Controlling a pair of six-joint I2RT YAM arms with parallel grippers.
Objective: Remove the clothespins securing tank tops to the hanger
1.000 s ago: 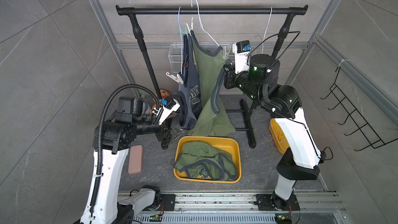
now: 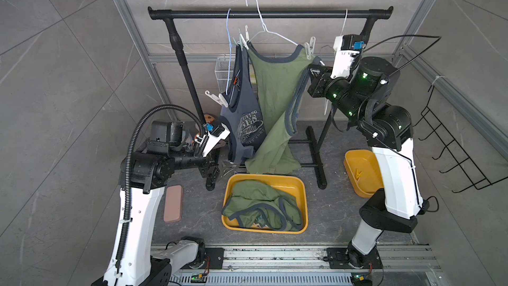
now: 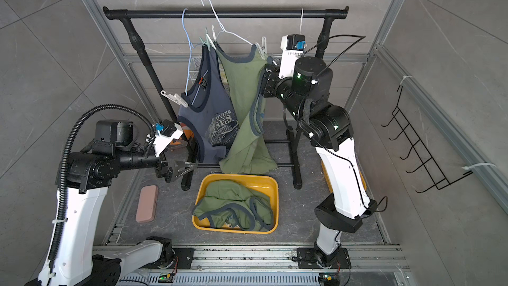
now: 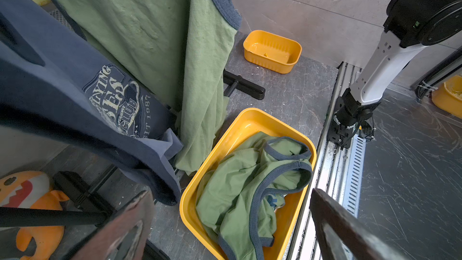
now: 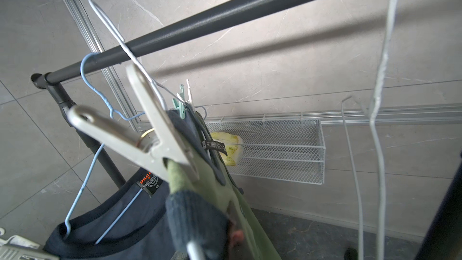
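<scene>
A green tank top [image 2: 277,90] with blue trim hangs by its shoulders from a tilted white hanger [image 2: 263,23]. A white clothespin [image 5: 158,149] clips its near shoulder, and a hanger end pokes out beside it. My right gripper [image 2: 313,76] is shut on the green tank top by that shoulder; the cloth mostly hides its fingertips. Beside it, a navy tank top [image 2: 247,121] hangs on a blue hanger [image 2: 228,47], with a white clothespin [image 2: 217,98] at its near shoulder. Low at the left, my left gripper [image 3: 185,167] stands open and empty, its fingers [image 4: 130,226] wide apart.
A yellow bin [image 2: 304,201] holding another green tank top stands below the rack. A smaller yellow bin [image 2: 349,172] with a yellow clothespin is on the right. The black rail [image 2: 317,14] crosses above; a wire basket [image 5: 288,151] is behind.
My right gripper has moved right, pulling the green tank top's shoulder and its clothespin along. The hanger has tilted and the navy top has swung to face forward more. The left arm stays put.
</scene>
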